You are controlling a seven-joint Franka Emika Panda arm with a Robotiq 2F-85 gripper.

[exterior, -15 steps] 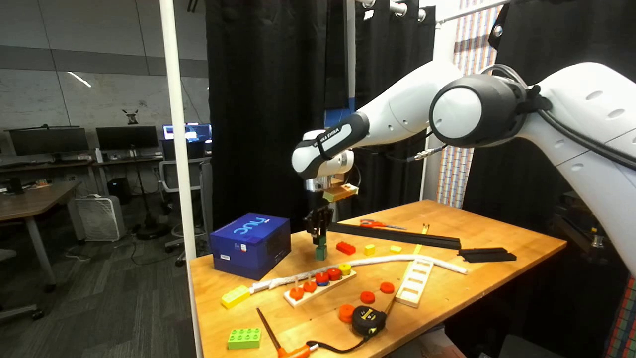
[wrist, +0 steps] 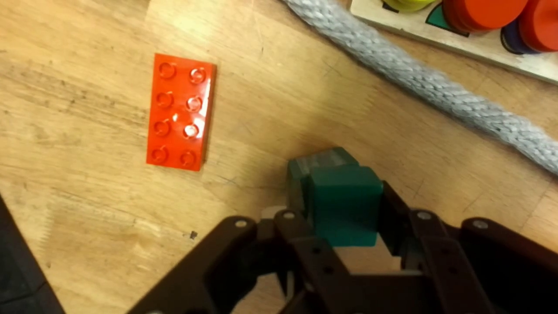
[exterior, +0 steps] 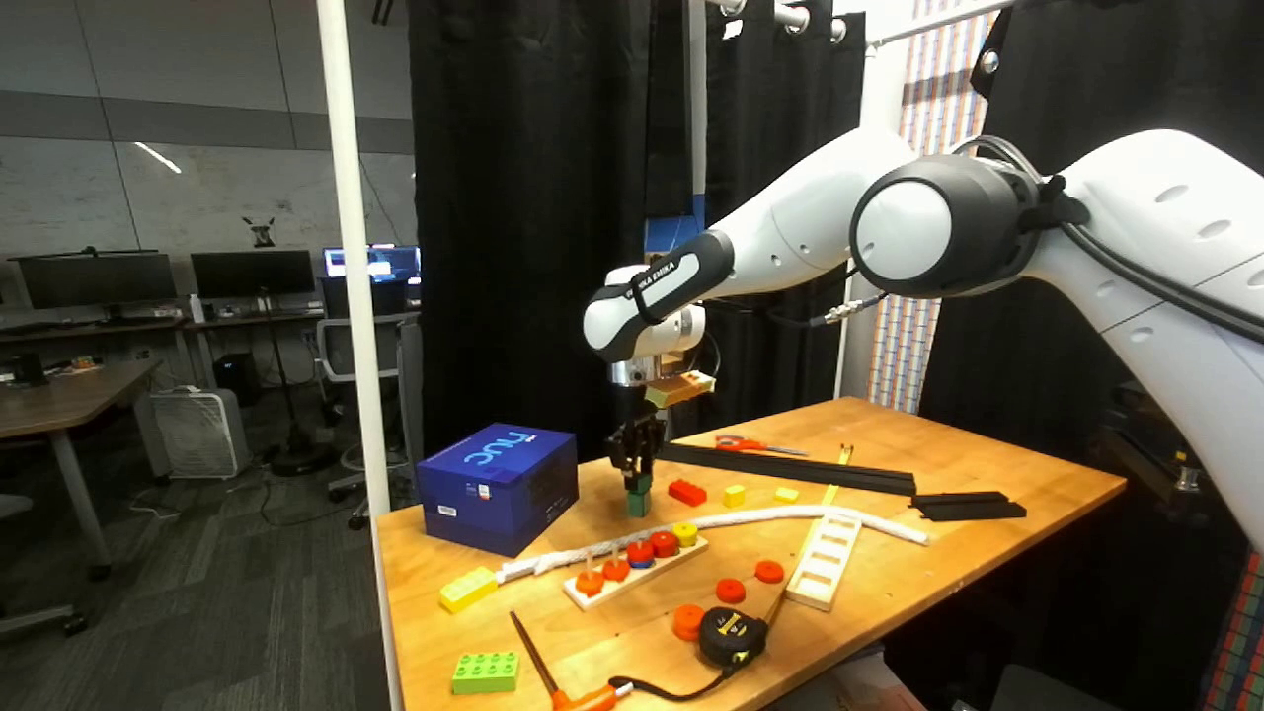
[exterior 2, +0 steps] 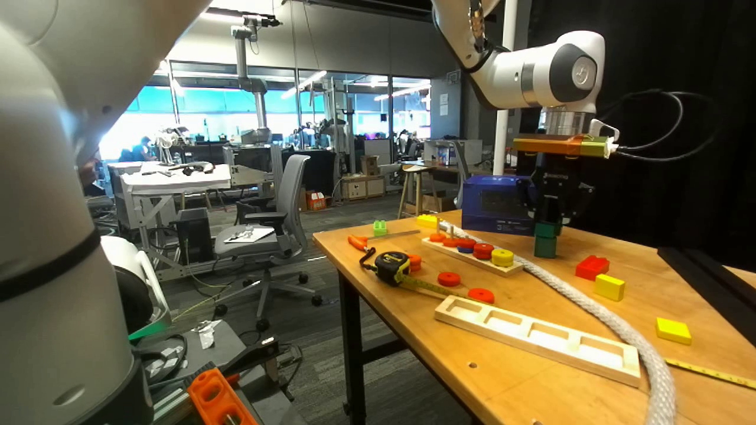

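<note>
Two green blocks stand one above the other on the table. My gripper (exterior: 640, 469), pointing down beside the blue box, is shut on the upper green block (wrist: 346, 206). Below it, partly covered in the wrist view, is the lower green block (wrist: 337, 156); from above the two look slightly out of line. In exterior view 2 the lower green block (exterior 2: 545, 247) rests on the wood, with the upper one directly over it. Whether the two faces touch fully I cannot tell, as the fingers hide part of the join.
A red brick (wrist: 180, 112) lies close by. A grey-white rope (wrist: 418, 76) crosses the table behind the peg board (exterior 2: 464, 255). The blue box (exterior: 498, 486) stands beside the gripper. Yellow blocks, a tape measure (exterior: 731, 636) and a wooden frame (exterior 2: 538, 337) lie farther off.
My gripper has come down slightly and shifted a touch to the right in exterior view 1. The lower green block and the other table items look unmoved.
</note>
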